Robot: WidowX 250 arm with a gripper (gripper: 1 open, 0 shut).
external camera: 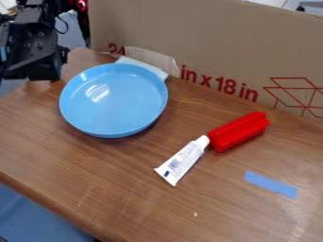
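The black gripper [28, 64] hangs at the top left, above the table's left edge and left of the blue plate; its fingers are too dark and cut off to tell how they stand. The blue plate [113, 100] lies on the wooden table. Right of it, a white tube [179, 164] lies at a slant, its cap beside a red cylindrical object [237, 130].
A cardboard box wall [214, 43] with red print runs along the back. A strip of blue tape [270, 184] is at the right. The front of the wooden table [127, 189] is clear.
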